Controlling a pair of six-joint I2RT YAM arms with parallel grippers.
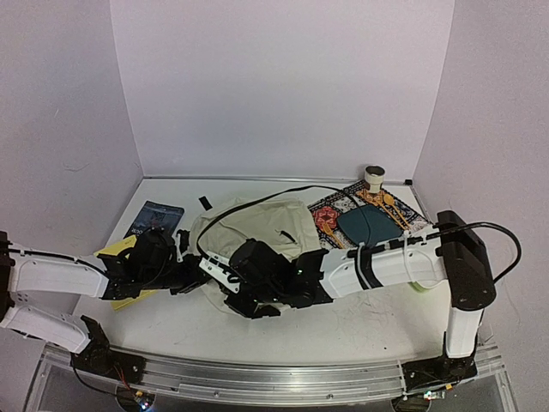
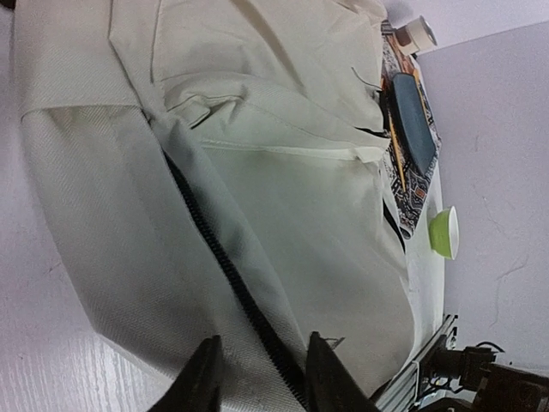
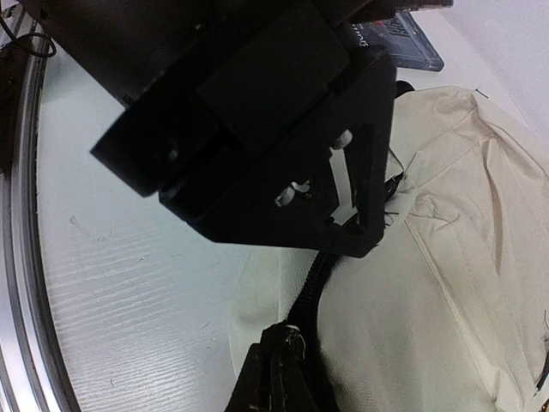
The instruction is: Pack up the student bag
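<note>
The cream bag (image 1: 253, 227) lies in the middle of the table, its black zipper (image 2: 227, 266) running along the near side. My left gripper is open above the zipper edge, its fingers well apart with no object gripped between them. Low over the bag's near part, my right gripper has its two fingers together beside the zipper; whether they pinch fabric or a pull is hidden. The left gripper's dark body fills much of the right wrist view. A dark blue book (image 1: 159, 218) and a yellow notebook (image 1: 124, 300) lie to the left, partly covered by the left arm.
A patterned cloth (image 1: 330, 210) at the right back bears a teal case (image 1: 367, 225), wooden utensils (image 1: 390, 204) and a beige cup (image 1: 374, 178). A green cup (image 2: 444, 233) stands near the right side. Both arms meet closely over the bag; the front table strip is clear.
</note>
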